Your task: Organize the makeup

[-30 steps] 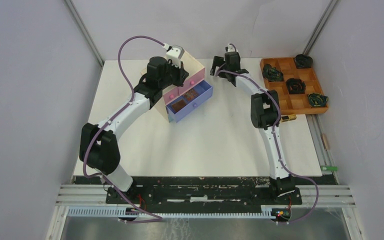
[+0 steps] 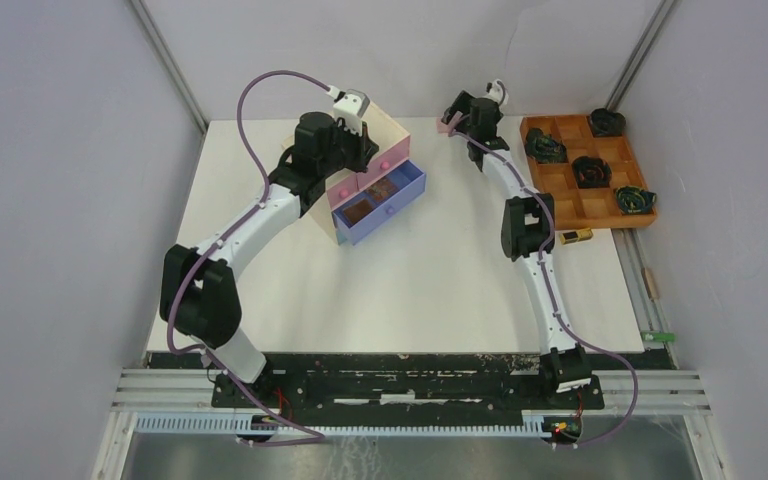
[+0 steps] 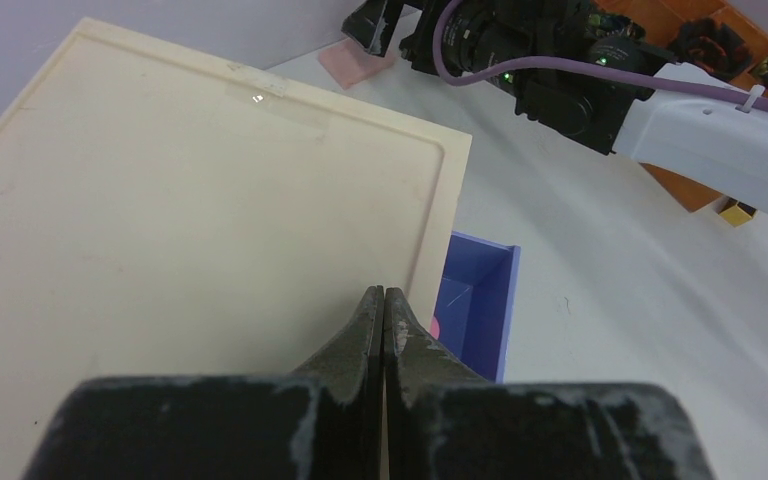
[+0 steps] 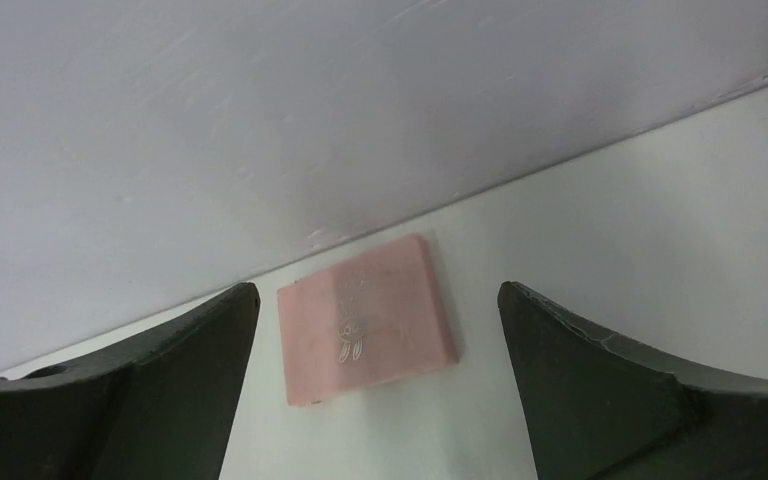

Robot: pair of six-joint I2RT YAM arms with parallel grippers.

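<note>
A pink compact with a rabbit design (image 4: 365, 320) lies flat on the table by the back wall. My right gripper is open above it, with the compact visible between the fingers. My left gripper is shut at the cream cabinet (image 3: 200, 200), its fingertips at the top near the front edge; whether anything is between them is hard to see. In the top view the cabinet has pink drawers (image 2: 382, 165) and a blue drawer (image 2: 405, 195) pulled out, holding brown items.
A wooden compartment tray (image 2: 600, 210) with several dark bundles stands at the back right, a small yellow item (image 2: 576, 236) beside it. The middle and front of the table are clear. Walls bound the back and sides.
My right gripper has moved right and toward the back wall, uncovering more of the pink compact. The left arm has stayed still.
</note>
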